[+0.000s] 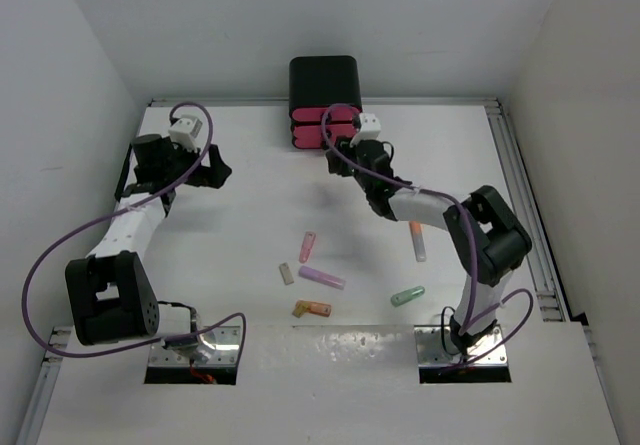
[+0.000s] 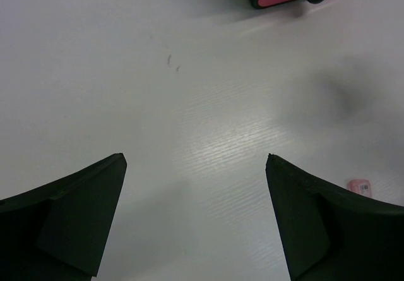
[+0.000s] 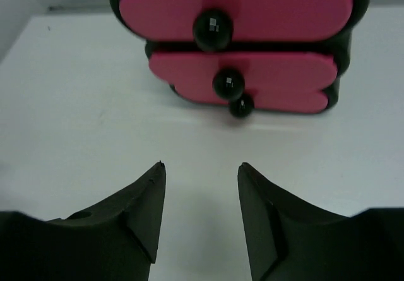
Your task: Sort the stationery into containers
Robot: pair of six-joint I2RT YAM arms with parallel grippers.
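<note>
A black organizer point(image 1: 323, 77) with pink drawer fronts point(image 3: 252, 72) and dark round knobs stands at the back middle. My right gripper point(image 1: 336, 168) is just in front of it; in the right wrist view it point(image 3: 201, 166) faces the drawers, fingers apart and empty. My left gripper is open over bare table at the left. Loose stationery lies on the front half of the table: a pink item point(image 1: 307, 247), a grey piece point(image 1: 286, 273), a purple item point(image 1: 321, 277), orange items point(image 1: 314, 307), a green item point(image 1: 408, 295) and an orange-and-white item point(image 1: 417, 243).
The middle-left of the table point(image 1: 230, 225) is clear. The right arm spans the right side of the table. Walls border the table at back and sides, with metal rails along its edges.
</note>
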